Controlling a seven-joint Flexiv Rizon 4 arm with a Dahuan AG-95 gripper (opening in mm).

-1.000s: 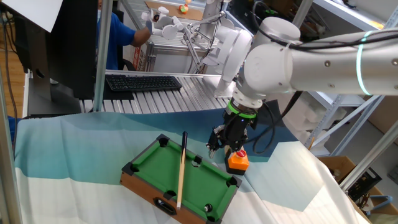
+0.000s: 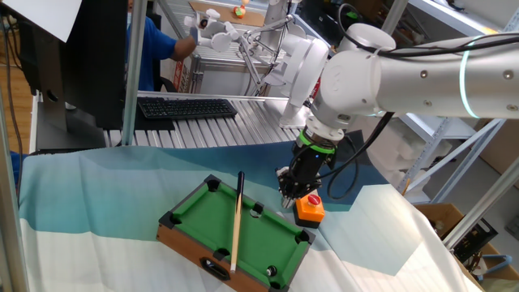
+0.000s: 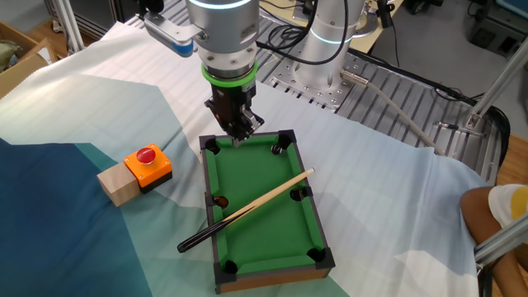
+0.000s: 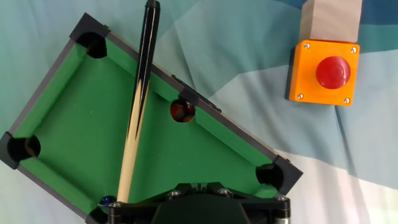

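My gripper shows at the bottom of the wrist view, its fingertips together in the middle and nothing visible between them. In exterior view 2 the gripper hangs above one end of a miniature pool table with green felt. A cue with a dark butt and pale shaft lies slantwise across the table, its butt past the rail. A reddish ball sits in a side pocket, and a blue ball is by the opposite side pocket. Whether other pockets hold balls is hard to tell.
An orange box with a red button stands apart from the pool table, against a wooden block. The patterned cloth around them is mostly bare. A keyboard and a monitor are behind the cloth.
Over the last second my gripper has shifted slightly to the right in exterior view 1. The cue, pool table and button box have not moved.
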